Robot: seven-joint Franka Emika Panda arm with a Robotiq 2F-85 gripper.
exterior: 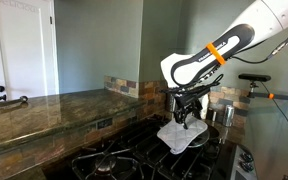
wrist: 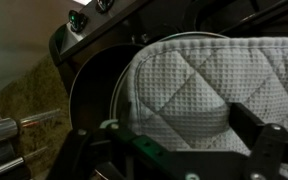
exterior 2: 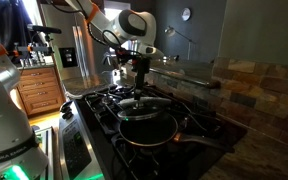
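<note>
A pale quilted cloth (exterior: pixel 179 136) lies draped on the stove, partly over a dark pan (exterior: pixel 206 139). Filling much of the wrist view is the same cloth (wrist: pixel 209 85), its hemmed edge crossing a dark round pan (wrist: pixel 87 88). My gripper stands open over the cloth, its two fingers well apart with nothing clamped between them. From the side, the gripper (exterior: pixel 189 112) points down just at the cloth's upper part; whether the fingertips touch it I cannot tell. The cloth is hard to make out in the second exterior view.
A large frying pan (exterior 2: pixel 149 128) sits on the near burners, with a glass lid (exterior 2: pixel 144 104) behind it. Burner grates (exterior: pixel 106 165) lie left of the cloth. The granite counter (exterior: pixel 54 112) is clear. Stove knobs (wrist: pixel 77 20) show at the wrist view's upper left.
</note>
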